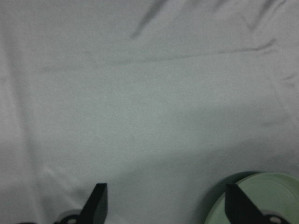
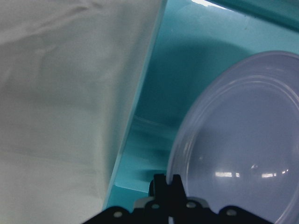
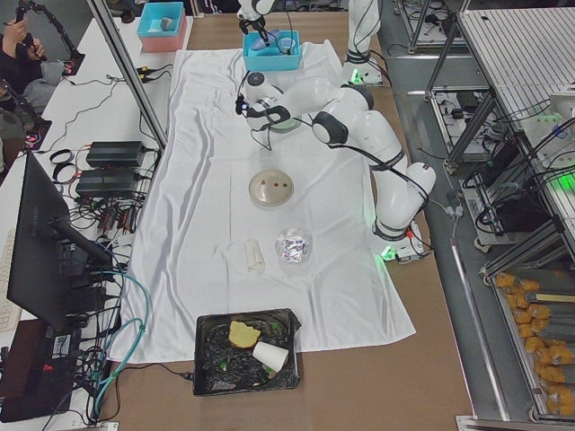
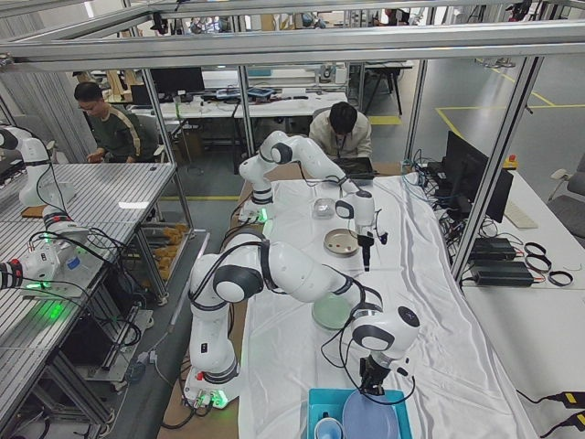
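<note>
My right gripper is shut on the rim of a translucent lavender plate (image 2: 238,140), which is inside the turquoise bin (image 2: 142,140) at the table's far end in the camera left view. A small cup (image 4: 327,430) sits beside the plate in that bin. My left gripper is open over the white cloth, nothing between its fingers, with a green plate (image 1: 268,196) just to its right and below.
A beige plate (image 3: 271,187), a foil-covered round item (image 3: 293,245) and a pale flat item (image 3: 254,255) lie on the cloth. A black tray (image 3: 211,355) with a sponge and white cup is at the near edge.
</note>
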